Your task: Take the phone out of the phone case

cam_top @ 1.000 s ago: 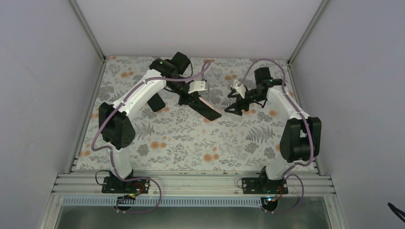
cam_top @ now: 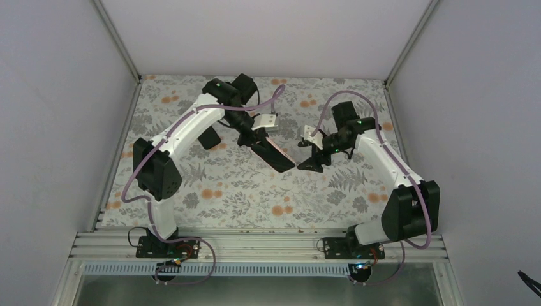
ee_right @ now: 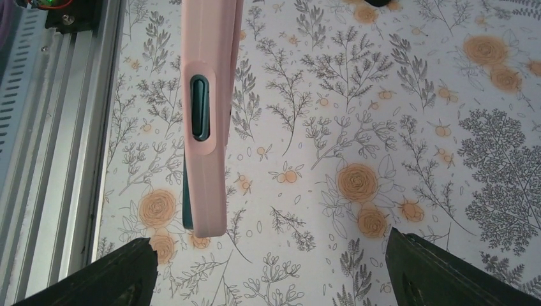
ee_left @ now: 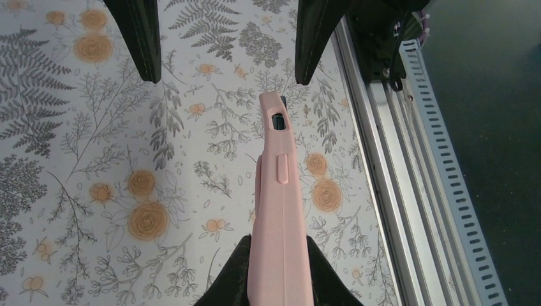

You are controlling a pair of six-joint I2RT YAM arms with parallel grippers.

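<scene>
My left gripper (cam_top: 252,139) is shut on one end of the phone in its pink case (ee_left: 281,204), holding it above the table. The phone's black screen (cam_top: 274,157) faces up toward the top view. In the right wrist view the pink case (ee_right: 208,185) hangs edge-on at left, with a dark green strip of phone (ee_right: 187,207) along one side and more visible through a slot. Open and empty, my right gripper (cam_top: 301,157) stands just right of the phone's free end, apart from it. Its two fingers (ee_left: 141,44) show beyond that end in the left wrist view.
A flat black object (cam_top: 208,138) lies on the flower-patterned table (cam_top: 249,204), left of the held phone and under the left arm. The table's front half is clear. Metal rails (cam_top: 281,233) run along the front edge.
My right gripper came left and toward the front, close to the phone's end. The held phone has tilted so its screen shows broader from above.
</scene>
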